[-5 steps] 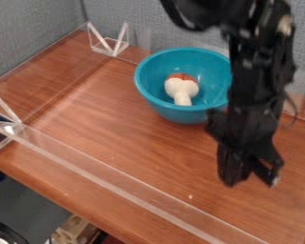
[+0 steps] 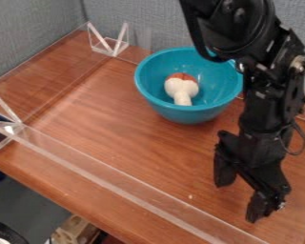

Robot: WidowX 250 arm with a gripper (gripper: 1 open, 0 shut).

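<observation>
My black gripper (image 2: 244, 183) is low over the right side of the wooden table, open, with nothing visible between its fingers. Behind it and to the left stands a turquoise bowl (image 2: 177, 109) holding a white toy mushroom (image 2: 181, 88) with a red-brown cap.
The wooden table (image 2: 104, 143) is clear across its middle and left. Clear plastic brackets stand at the back left (image 2: 108, 40) and at the left edge (image 2: 3, 124). Grey walls bound the back and left. A clear strip runs along the front edge.
Over the last second my gripper has moved down and toward the front right, away from the bowl. The bowl and mushroom have not visibly moved.
</observation>
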